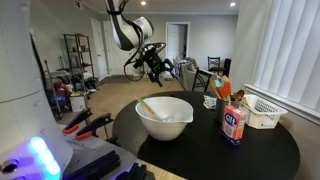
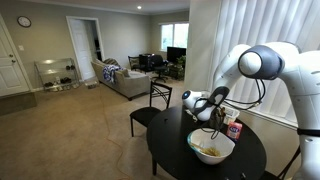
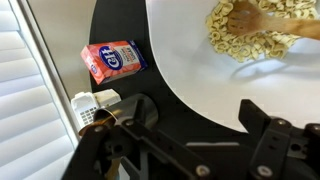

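My gripper [image 1: 160, 72] hangs in the air above and behind the white bowl [image 1: 165, 116]. From the wrist view, the gripper is open, with its dark fingers spread wide and nothing held between them. The bowl [image 3: 215, 85] fills much of that view. Curled pale-yellow pasta [image 3: 235, 42] lies in it, and a wooden spoon [image 3: 270, 22] rests on the pasta. In the first exterior view the spoon's handle [image 1: 150, 108] leans on the bowl's rim.
A red and white package [image 1: 233, 122] stands right of the bowl. Behind it are a dark utensil holder [image 1: 222, 108] and a white basket [image 1: 263, 112] by the blinds. The black round table [image 1: 215, 155] is bare in front. A chair [image 2: 152, 105] stands beside it.
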